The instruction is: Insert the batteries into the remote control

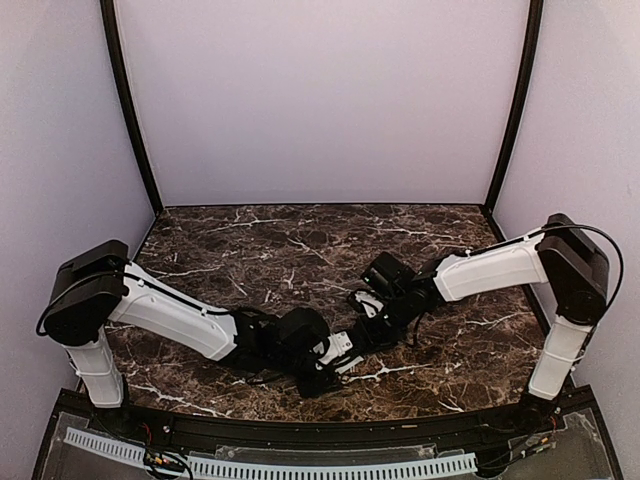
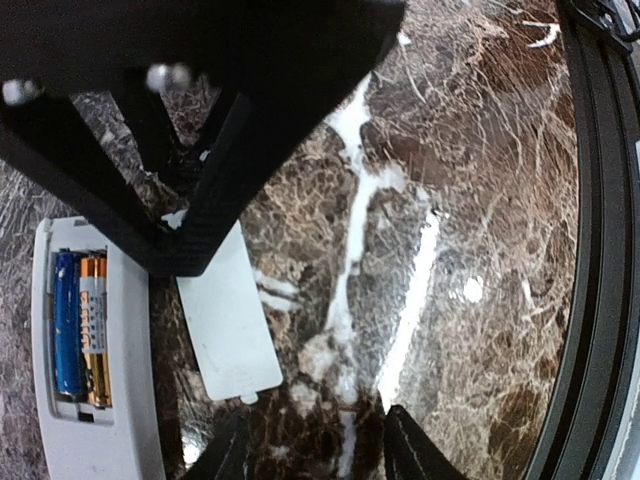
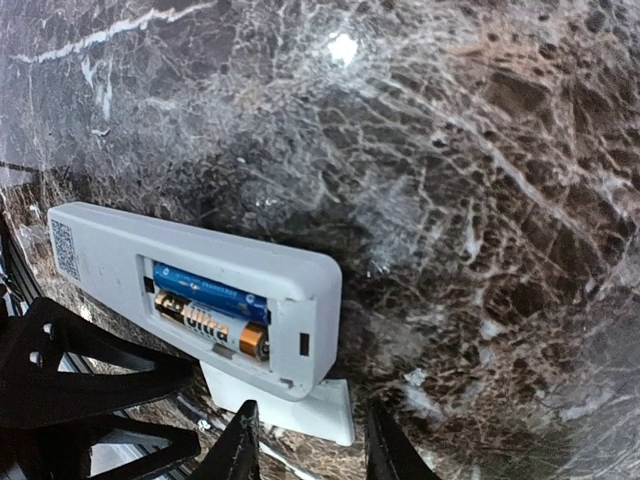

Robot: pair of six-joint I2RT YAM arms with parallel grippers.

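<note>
The white remote (image 3: 110, 232) lies back up with its battery compartment uncovered. Inside, a blue battery (image 3: 210, 290) and a black-and-copper battery (image 3: 215, 328) rest side by side. The white battery cover (image 2: 230, 325) is on the table beside the remote, apart from it in the left wrist view. My left gripper is open over the table near the cover, nothing between its fingers. My right gripper stands part open above the end of the battery cover, beside the remote, its fingertips apart and empty. From above, the arms hide most of the remote.
Both grippers are close together, and the right fingers (image 2: 205, 225) overlap the cover's far end in the left wrist view. The dark marble table (image 1: 255, 235) is clear behind the arms. A black frame rail (image 1: 300, 427) runs along the front edge.
</note>
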